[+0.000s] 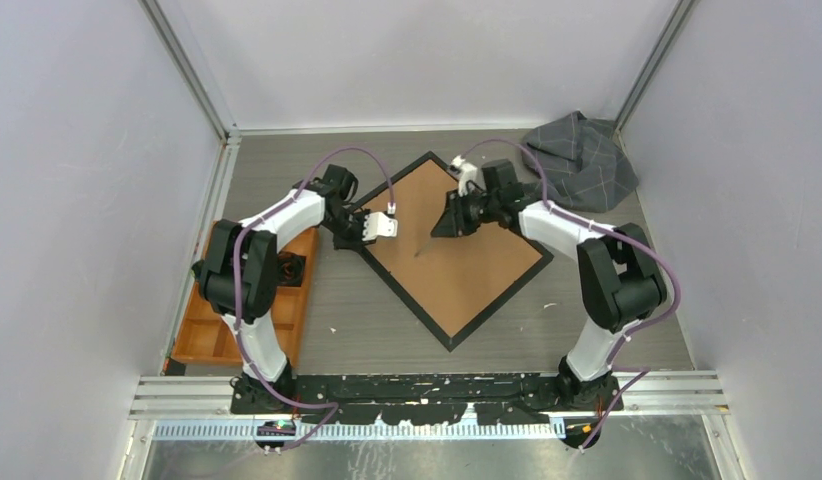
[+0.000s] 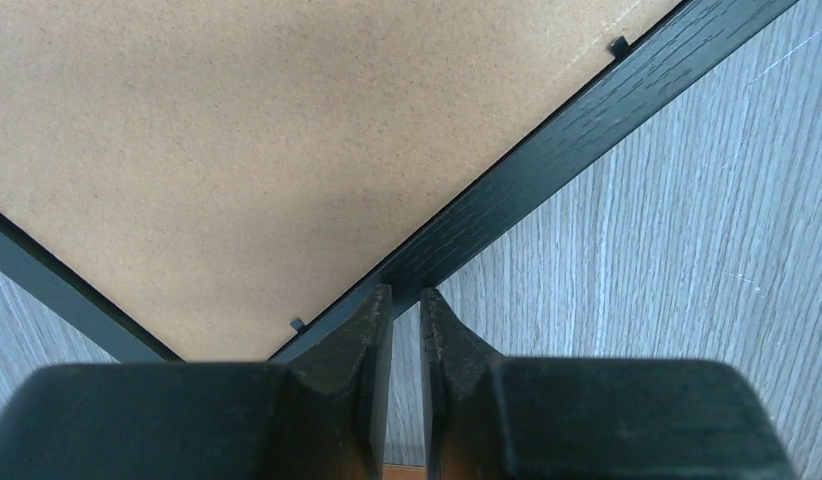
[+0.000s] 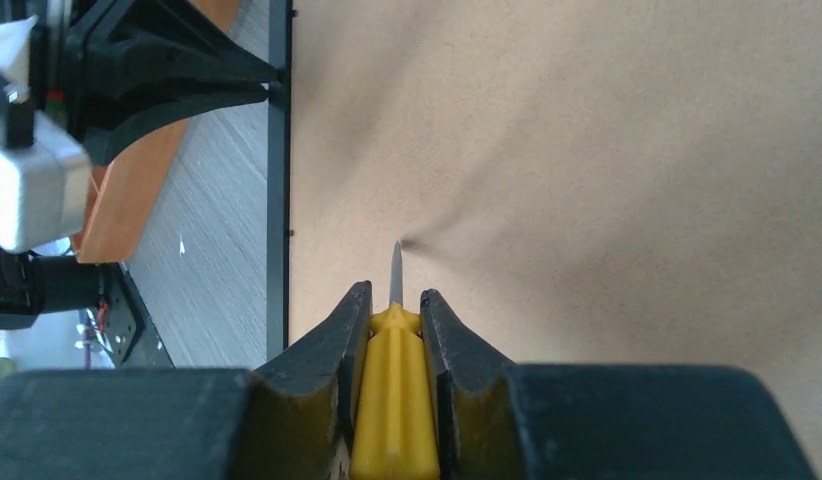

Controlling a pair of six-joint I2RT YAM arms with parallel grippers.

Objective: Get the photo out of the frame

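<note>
The frame [image 1: 467, 290] lies back-up on the table, its tan backboard [image 3: 607, 150] inside a black border, with small black tabs [image 2: 617, 48] along the inner edge. My left gripper is at the left border [image 2: 527, 160], fingertips slightly apart; whether they touch it is unclear. My right gripper is shut on a yellow-handled tool [image 3: 392, 400] with a thin metal blade [image 3: 396, 270], held over the backboard near its middle.
A wooden compartment tray [image 1: 202, 340] lies at the left under the left arm. A grey checked cloth [image 1: 577, 160] sits at the back right. Bare table shows in front of the frame.
</note>
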